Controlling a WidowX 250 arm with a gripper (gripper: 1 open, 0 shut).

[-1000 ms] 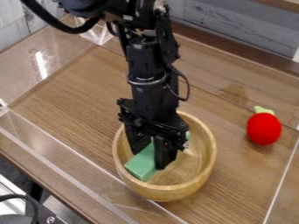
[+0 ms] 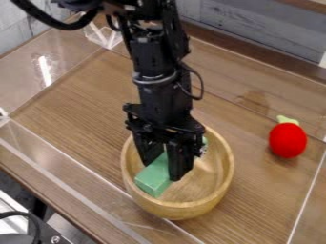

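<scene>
A black robot arm [image 2: 159,81] reaches down from the top into a light wooden bowl [image 2: 204,195] near the front centre. Its gripper [image 2: 170,164] is at the bowl, shut on a green object [image 2: 154,180] that sits low inside the bowl's left side. The fingertips are partly hidden by the arm's dark body, and another small light green bit shows behind them.
A red tomato-like object [image 2: 288,142] with a pale green top lies right of the bowl on the wooden table [image 2: 71,105]. The table's left and back are mostly clear, with pale walls behind.
The arm has shifted slightly up and left over the last second. The green object stays low in the bowl, moved very little.
</scene>
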